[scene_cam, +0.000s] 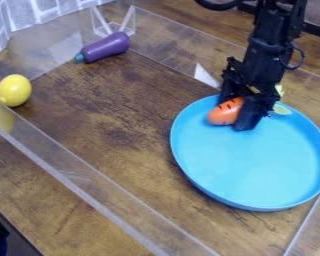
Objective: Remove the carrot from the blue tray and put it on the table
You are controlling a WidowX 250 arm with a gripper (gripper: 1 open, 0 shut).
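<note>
The orange carrot (224, 113) lies at the upper-left edge of the round blue tray (250, 172), with dark marks on its skin. Over its right end is my black gripper (243, 104), reaching down from the top right. The fingers come down close around that end and hide part of it. Whether they press on the carrot or stand slightly apart from it is not clear here. The carrot appears low, at the tray's surface.
Bare brown table (103, 115) stretches left of the tray. A purple eggplant (104, 47) lies at the upper left and a yellow lemon (13, 90) at the far left. Clear plastic-like strips cross the lower left. Something green peeks out behind the gripper.
</note>
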